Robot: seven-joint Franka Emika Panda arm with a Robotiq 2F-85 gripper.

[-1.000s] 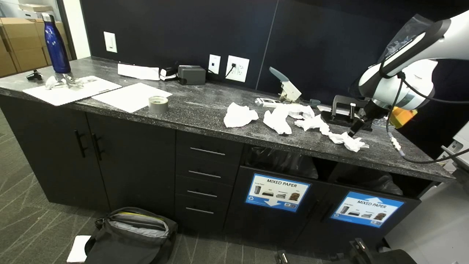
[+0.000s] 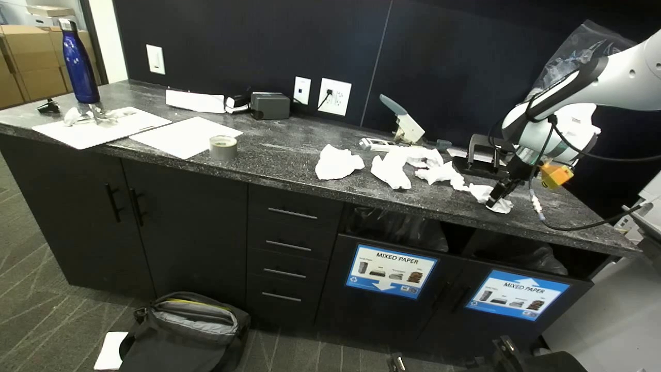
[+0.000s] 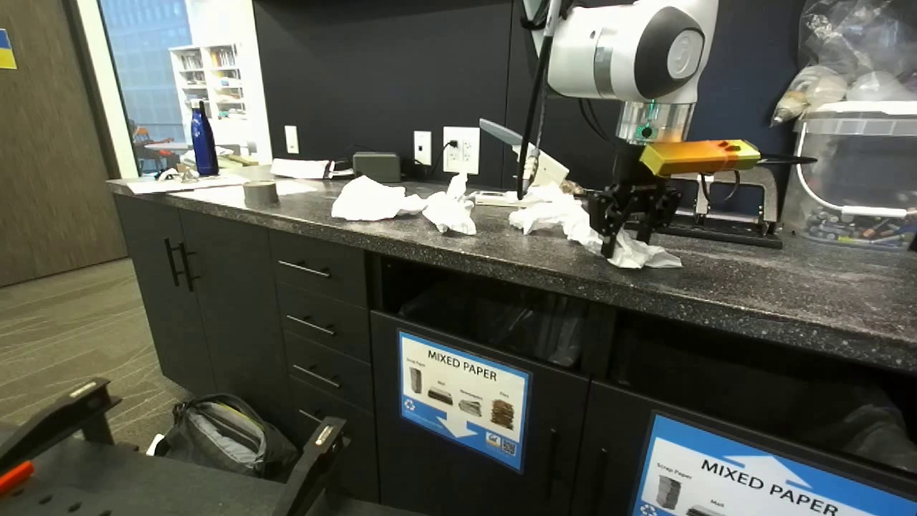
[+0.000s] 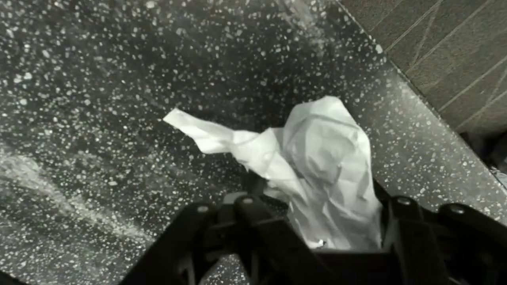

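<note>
A crumpled white paper (image 4: 328,156) lies on the speckled dark counter, close to its front edge, with a narrow twisted strip sticking out. My gripper (image 3: 627,241) is down at this paper, its black fingers standing apart on either side of it. In the wrist view the paper lies in the gap of the gripper, close against the right finger. Its lower part is hidden by the gripper. More crumpled white papers lie to the left: one on its own (image 2: 338,162), another beside it (image 2: 391,170), and a further clump (image 2: 437,172) nearer the gripper.
Behind the gripper stands a black hole punch (image 2: 483,158); a clear bin (image 3: 851,180) is at the back right. A tape roll (image 2: 223,148), flat sheets (image 2: 186,136) and a blue bottle (image 2: 79,65) occupy the left. Open compartments with bags (image 2: 396,226) sit below the counter.
My gripper has come down and forward onto the rightmost crumpled paper. That paper's right end looks flatter and has shifted slightly.
</note>
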